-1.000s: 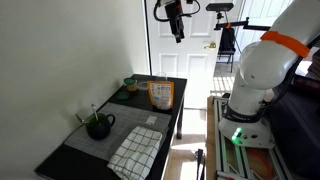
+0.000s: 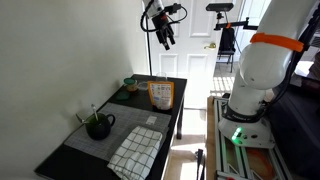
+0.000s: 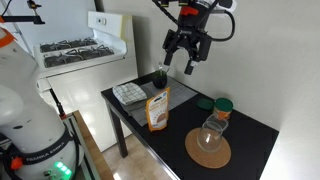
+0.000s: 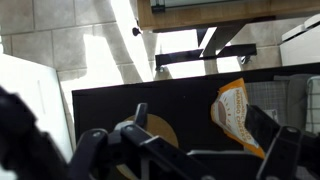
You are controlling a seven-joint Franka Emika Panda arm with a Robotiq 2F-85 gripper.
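My gripper [image 3: 177,68] hangs high above the dark table [image 3: 260,145], its fingers spread and nothing between them. From the wrist view, the open gripper looks down over the table, clear of everything on it. An orange and white bag [image 3: 158,108] stands near the table's edge. A clear glass container [image 3: 212,130] rests on a round brown mat [image 3: 208,153]. Behind them are a larger green-lidded container [image 3: 223,106] and a smaller green item [image 3: 205,102]. Farther along sits a black pot [image 2: 98,125] with something upright in it.
A grey mat [image 2: 150,122] lies under the pot, and a checked cloth [image 2: 134,153] covers the table's near end. The stove [image 3: 72,55] is beyond the table. Bare tabletop shows right of the round mat in exterior view 2.
In exterior view 1 my gripper has shifted left and stays high and open. The bag, pot, cloth and other table items have not moved.
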